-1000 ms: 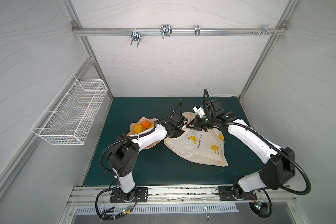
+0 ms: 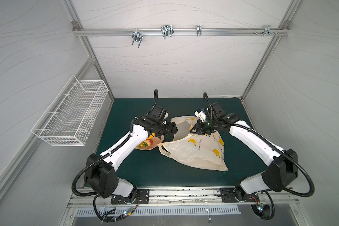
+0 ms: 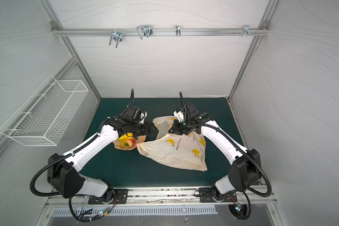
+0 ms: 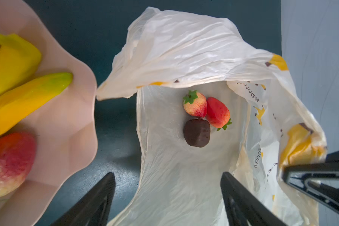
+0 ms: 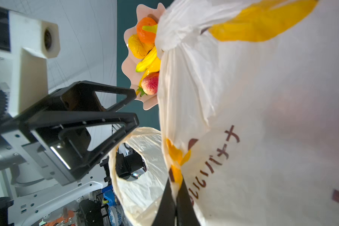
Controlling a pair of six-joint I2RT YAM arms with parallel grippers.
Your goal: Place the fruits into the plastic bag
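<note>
The white plastic bag (image 2: 188, 148), printed with bananas, lies with its mouth gaping toward the left. Inside it, the left wrist view shows two strawberries (image 4: 217, 112) and a dark brown piece (image 4: 197, 133). My left gripper is open and empty above the bag's mouth. My right gripper is shut on the bag's edge and keeps that side raised. Left of the bag, a pink wavy-rimmed bowl (image 4: 77, 150) holds bananas (image 4: 30, 101), a red-yellow fruit (image 4: 11, 162), an orange (image 5: 146, 30) and a yellow fruit (image 5: 136, 46).
A white wire basket (image 2: 69, 116) hangs on the left wall. The dark green table (image 2: 146, 173) is clear in front of and behind the bag. The left arm partly covers the bowl in the top left view.
My left gripper has moved left, away from the right gripper and toward the bowl's side. The bag's mouth shows more of its inside. The right arm has barely shifted.
</note>
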